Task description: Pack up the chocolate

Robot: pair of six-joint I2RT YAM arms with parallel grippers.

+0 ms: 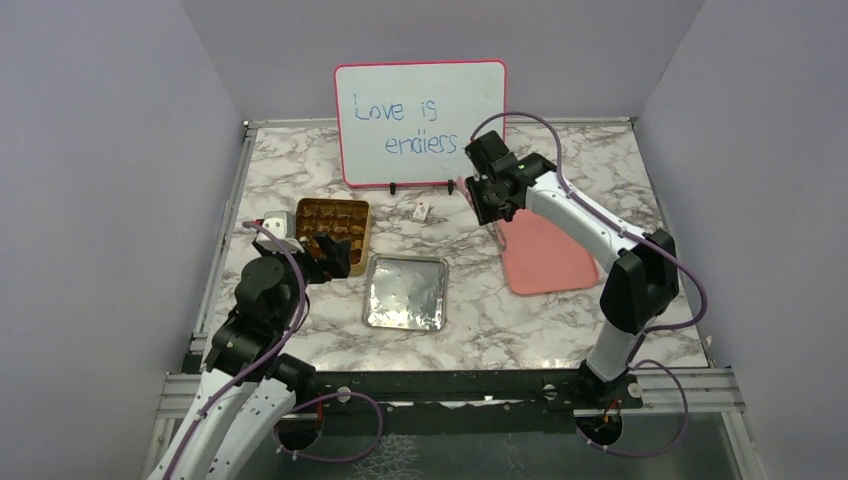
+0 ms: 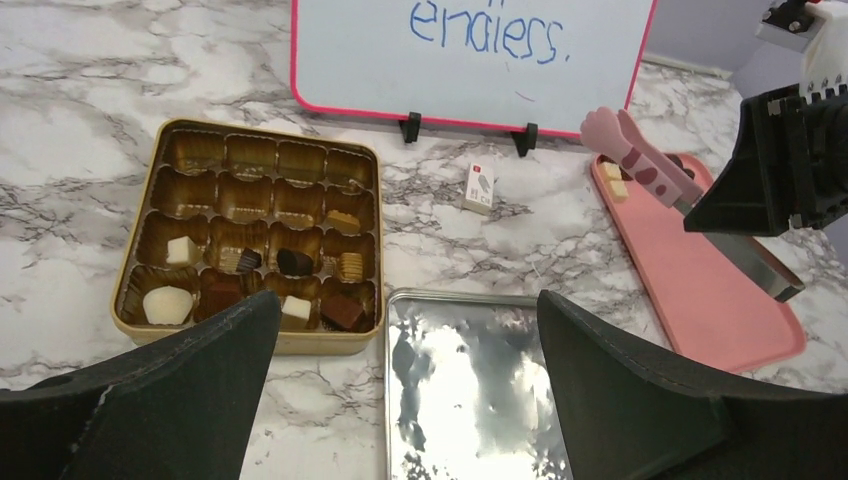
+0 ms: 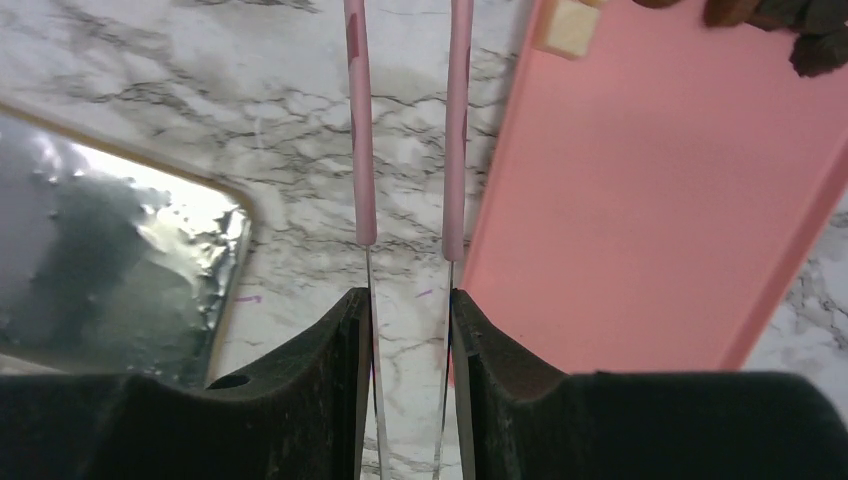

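A gold chocolate box (image 2: pixel 375 250) lies open at the left of the table. Several chocolates sit in its two nearer rows, and the far compartments look mostly empty. My left gripper is open near the box, with nothing between its fingers. Pink-tipped tongs (image 2: pixel 650 160) hang from my right gripper, which is shut on their metal arms. The pink ends of the tongs stand apart with no chocolate between them, over bare marble. The pink tray (image 3: pixel 640 200) holds pale squares (image 3: pixel 567 28) and dark chocolates (image 3: pixel 822 52) at its far end.
A silver tray (image 1: pixel 405 292) stands mid-table, right of the gold box and empty. At the back leans a whiteboard (image 1: pixel 420 100); a small white box (image 1: pixel 421 211) lies in front of it. Marble is clear between the silver and pink trays.
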